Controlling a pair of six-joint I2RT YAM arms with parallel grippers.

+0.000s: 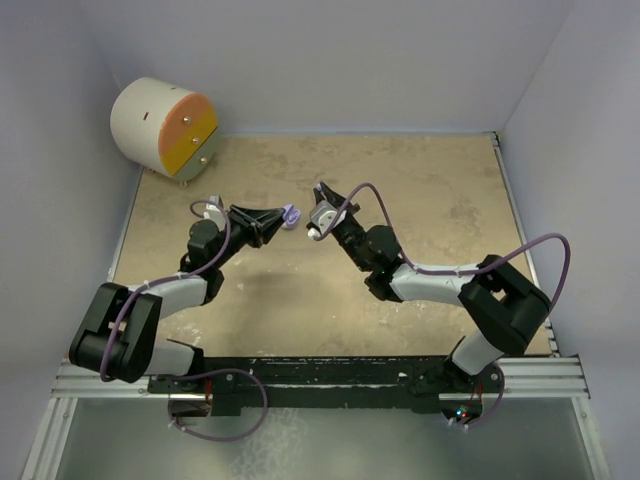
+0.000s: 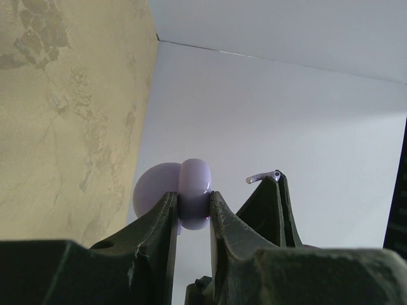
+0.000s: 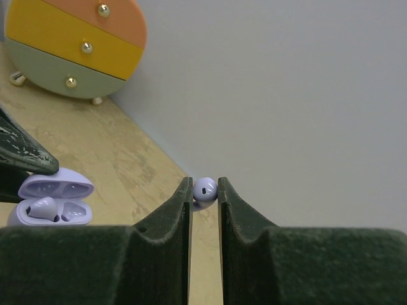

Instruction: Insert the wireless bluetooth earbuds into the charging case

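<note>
My left gripper (image 1: pixel 273 221) is shut on the small lilac charging case (image 1: pixel 291 217). In the right wrist view the case (image 3: pixel 55 211) shows at the left with its lid up; one cavity holds a lilac earbud (image 3: pixel 42 210), the other looks empty. My right gripper is shut on a lilac earbud (image 3: pixel 205 189), held a short way to the right of the case. In the left wrist view the case (image 2: pixel 194 190) sits between the left fingertips.
A round drum-like box (image 1: pixel 160 130) with coloured drawers stands at the back left. The table (image 1: pixel 430 190) is otherwise bare, with pale walls around it.
</note>
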